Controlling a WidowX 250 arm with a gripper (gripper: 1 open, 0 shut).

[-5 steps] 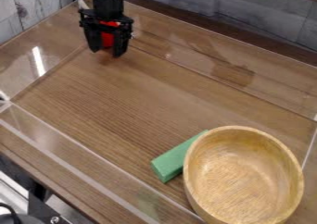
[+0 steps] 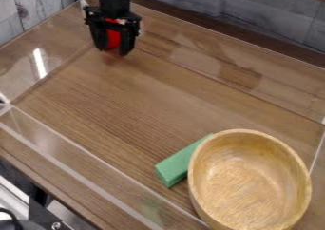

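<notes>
My gripper (image 2: 112,30), dark and at the far left back of the wooden table, is low over a red object (image 2: 116,37). Its fingers overlap the red object, and I cannot tell whether they are open or shut on it.
A wooden bowl (image 2: 250,182) sits at the front right, with a green block (image 2: 180,165) beside it on the left. The middle and left front of the table (image 2: 127,110) are clear. A dark edge runs along the back right.
My gripper has shifted very slightly at the red object; otherwise the scene looks the same.
</notes>
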